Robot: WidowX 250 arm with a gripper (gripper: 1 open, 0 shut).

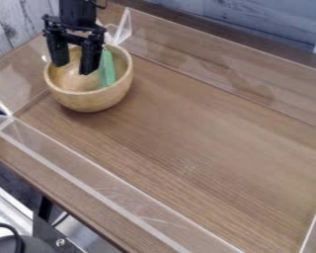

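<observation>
My black gripper (pixel 75 54) reaches down from the top left into a light wooden bowl (pixel 92 99) at the upper left of the camera view. Its fingers are spread open over the bowl's interior. A green object (pixel 107 69) stands inside the bowl at the right, beside the gripper. I cannot tell whether anything lies between the fingertips.
The wooden tabletop (pixel 200 148) is clear across the middle and right. Dark cables and white strips run along the lower left edge, and a pale wall stands at the top right.
</observation>
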